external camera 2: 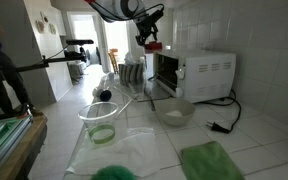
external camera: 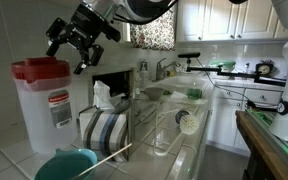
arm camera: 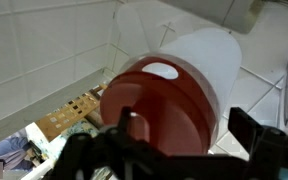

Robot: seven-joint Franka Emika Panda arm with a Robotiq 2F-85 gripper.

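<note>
A white container (external camera: 50,115) with a red lid (external camera: 41,70) stands on the tiled counter at the left of exterior view 1. Above and to the right of that lid, my gripper (external camera: 66,58) is open, its black fingers spread and nothing between them. The wrist view looks down on the round red lid (arm camera: 169,105), which fills the middle; the white body shows behind it. In exterior view 2 the red lid (external camera 2: 154,47) is small and far off, with the gripper (external camera 2: 149,28) over it.
Beside the container stand a striped tissue box (external camera: 106,130) and a teal bowl (external camera: 68,164). A white toaster oven (external camera 2: 199,75), a pale bowl (external camera 2: 173,112), a clear cup (external camera 2: 99,125) and a green cloth (external camera 2: 210,162) occupy the counter.
</note>
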